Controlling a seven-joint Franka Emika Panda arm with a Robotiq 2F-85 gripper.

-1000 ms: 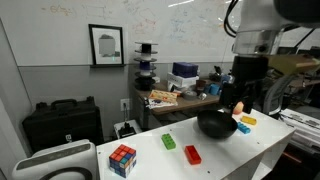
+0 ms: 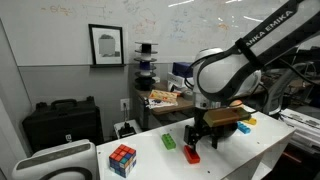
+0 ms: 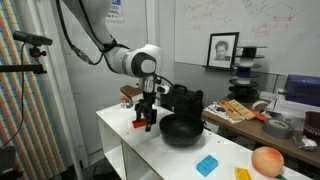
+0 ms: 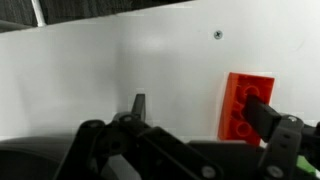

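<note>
A red block [image 2: 191, 155] lies on the white table, and it also shows in exterior view 2 beneath the hand [image 3: 139, 123]. My gripper [image 2: 198, 142] is low over the table close to that block, its fingers apart. In the wrist view my gripper shows two separated fingers; the right one overlaps the red block [image 4: 234, 118] and covers part of it. Bare white table shows between the fingers, left of the block. Whether a finger touches the block I cannot tell.
A black bowl [image 3: 182, 130] stands beside the hand. A green block [image 2: 168, 141] and a Rubik's cube [image 2: 122, 160] lie on the table. A blue block [image 3: 206, 165], a yellow block [image 3: 243, 174] and a round orange object [image 3: 267, 161] sit beyond the bowl. Table edge [image 4: 100, 18] is near.
The arm has moved left in exterior view 1 and come down, from above the bowl's right side to the red block. The blocks appear unmoved.
</note>
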